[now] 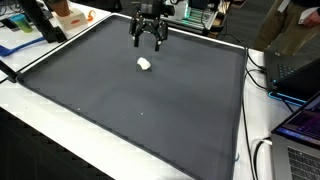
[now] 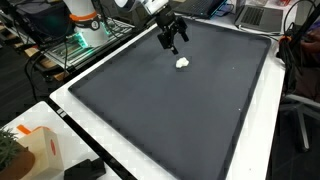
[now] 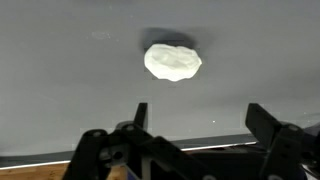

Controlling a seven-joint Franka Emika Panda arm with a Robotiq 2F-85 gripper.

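A small white lump [image 1: 144, 64], its material unclear, lies alone on the dark grey tabletop, close to the robot's side. My gripper [image 1: 147, 44] is open above the surface, set back from the lump toward the arm's base. From the other side, the gripper [image 2: 176, 47] appears just behind the white lump [image 2: 182, 62], not touching it. Seen from the wrist, the white lump [image 3: 172, 62] is ahead of the two dark fingertips, and the space between them is empty.
Bare grey mat [image 2: 165, 110] stretches widely in front of the lump. A laptop [image 2: 265, 18] and cables are beyond one edge. Bottles and boxes [image 1: 65, 15] stand off another side.
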